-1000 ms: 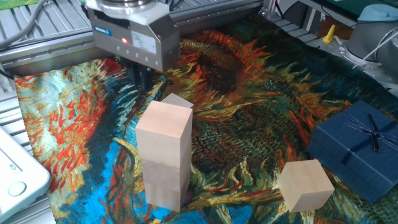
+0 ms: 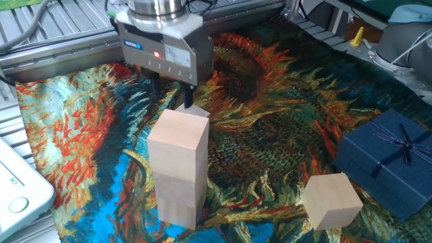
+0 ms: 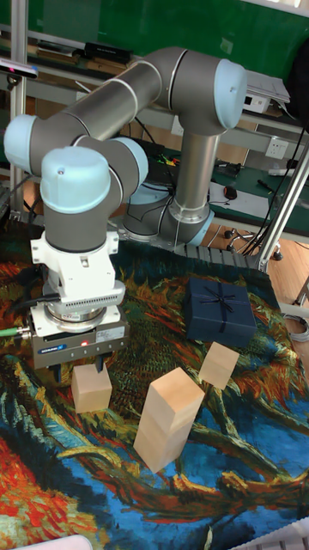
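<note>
A tall upright stack of pale wooden blocks (image 2: 177,162) stands on the patterned cloth, also seen as a column (image 3: 170,420) in exterior view 3. Behind it, a separate wooden block (image 3: 92,388) sits on the cloth; in exterior view 2 the stack hides most of this block (image 2: 194,111). My gripper (image 2: 172,103) points down close to that rear block, its two dark fingers spread apart. In exterior view 3 the gripper (image 3: 79,372) overlaps the block's upper edge; whether they touch, I cannot tell. Another wooden block (image 2: 331,201) rests alone right of the stack.
A dark blue gift box (image 2: 390,160) with a ribbon lies at the right, beyond the lone block. The patterned cloth (image 2: 263,145) is bare between stack and box except for the lone block. A white device (image 2: 20,185) stands at the left edge.
In exterior view 2 my gripper has shifted rightward, bringing its fingers nearer the block behind the stack. The blocks and the box have stayed put.
</note>
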